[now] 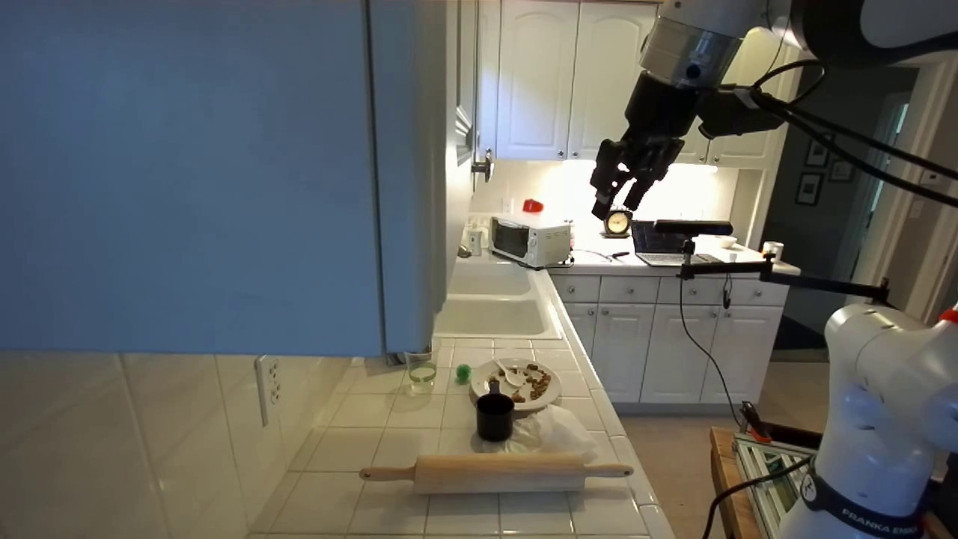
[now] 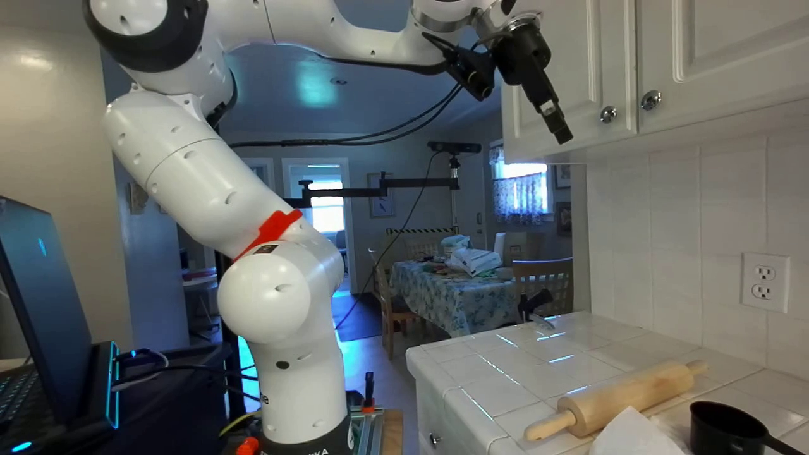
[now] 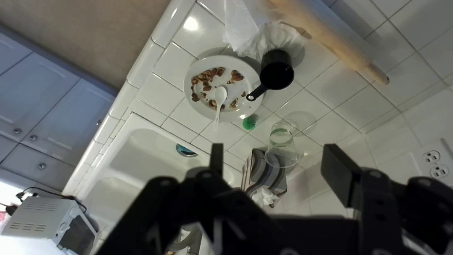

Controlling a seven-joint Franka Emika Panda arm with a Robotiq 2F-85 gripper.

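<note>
High over the counter hangs my gripper (image 1: pixel 620 208), open and empty, its two fingers spread apart in the wrist view. Well below it lies a white plate (image 3: pixel 193 76) of nuts with a white spoon (image 3: pixel 220 95) on it. A black measuring cup (image 3: pixel 276 70) stands beside the plate, its handle over the rim. Crumpled white paper (image 3: pixel 271 39) touches the cup. A wooden rolling pin (image 1: pixel 500 473) lies across the counter. Near the plate are a small green spiky ball (image 3: pixel 249 123) and a clear glass (image 3: pixel 281 144).
A double sink (image 1: pixel 496 316) lies beyond the plate, with a striped tissue box (image 3: pixel 264 172) near it. A toaster oven (image 1: pixel 531 241) stands farther back. Wall cabinets (image 2: pixel 705 68) overhang the counter near the gripper. Bare tiles lie on one side of the rolling pin.
</note>
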